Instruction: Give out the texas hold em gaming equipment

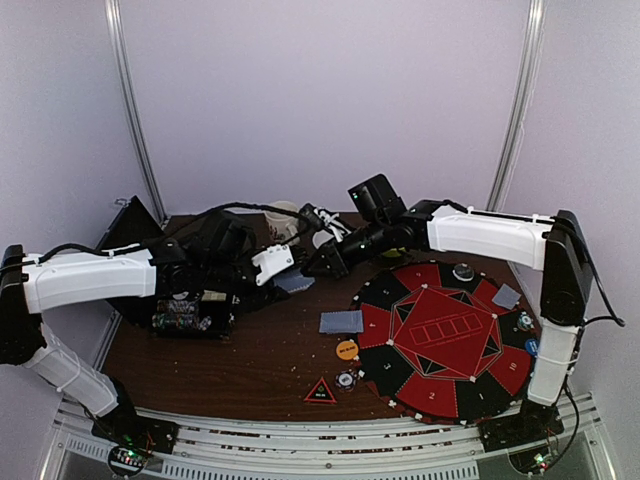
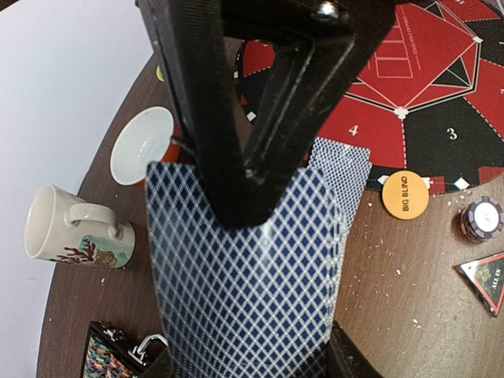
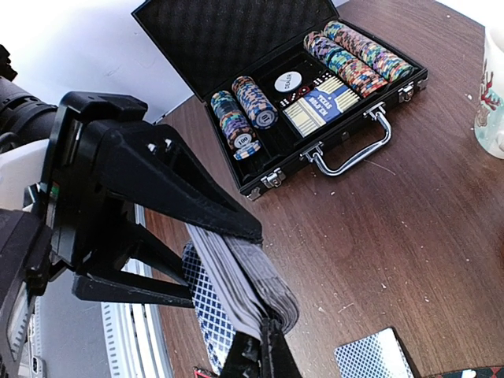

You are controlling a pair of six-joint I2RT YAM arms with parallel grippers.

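Observation:
A deck of blue-checkered cards (image 2: pixel 244 291) is gripped above the table by my left gripper, shut on its sides. In the right wrist view the deck's layered edge faces me. My right gripper is shut with its tips right at that edge; whether a card is pinched between them cannot be made out. From the left wrist view, the right fingers (image 2: pixel 236 189) overlap the top of the deck. Blue-backed cards (image 1: pixel 341 322) lie on the table beside the red and black mat (image 1: pixel 440 335). More cards (image 1: pixel 506 297) rest on the mat's right side.
The open chip case (image 3: pixel 315 102) stands at the left with chips inside. A mug (image 2: pixel 79 228) and a white bowl (image 2: pixel 143 146) are at the back. Near the mat lie the big blind button (image 1: pixel 347 350), chips (image 1: pixel 346 380) and the all-in triangle (image 1: pixel 320 391). The front-left table is clear.

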